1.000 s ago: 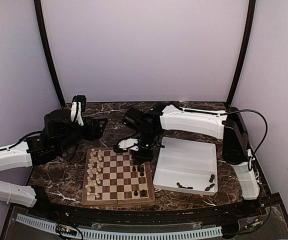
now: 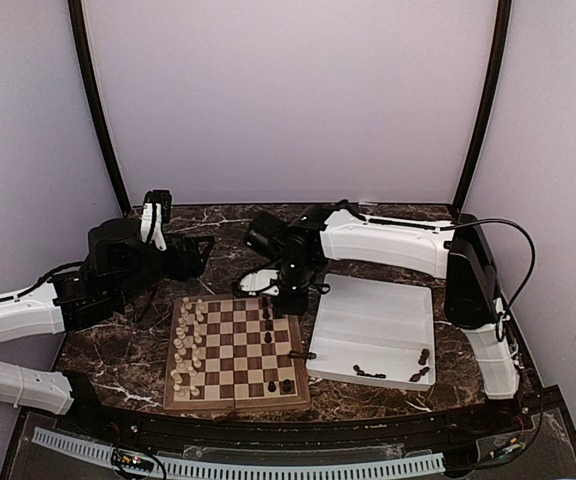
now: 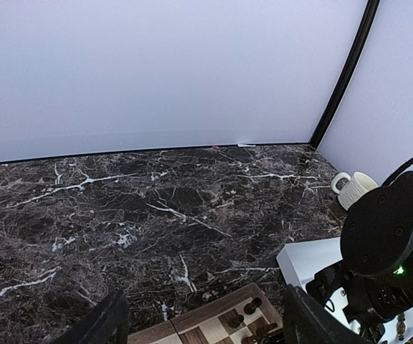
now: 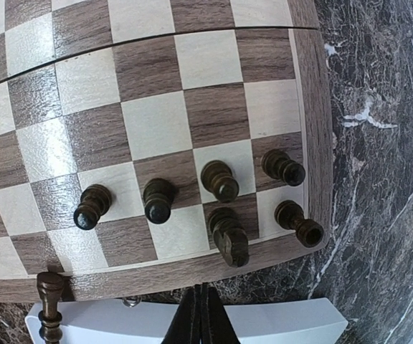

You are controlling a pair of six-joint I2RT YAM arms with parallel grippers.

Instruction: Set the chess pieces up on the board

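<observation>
The chessboard (image 2: 233,402) has its light pieces (image 2: 197,340) standing in two files on the left. Several dark pieces (image 4: 221,180) stand upright near its right edge. One dark piece (image 4: 49,304) has tipped over and lies across the board's edge, reaching over the tray's rim; from above this fallen piece (image 2: 303,354) shows too. My right gripper is shut with nothing between its fingers, just beyond the standing dark pieces in the right wrist view. Clear of the board at the back left, my left gripper stands open and empty.
The white tray (image 2: 373,310) right of the board holds several dark pieces (image 2: 369,373) near its front. A white mug (image 3: 355,189) stands on the marble table behind the tray. Open marble (image 3: 156,208) lies behind the board.
A dark piece that stood near the board's right edge now lies on its side, pointing toward the tray. My right gripper has shifted slightly; the left arm is still.
</observation>
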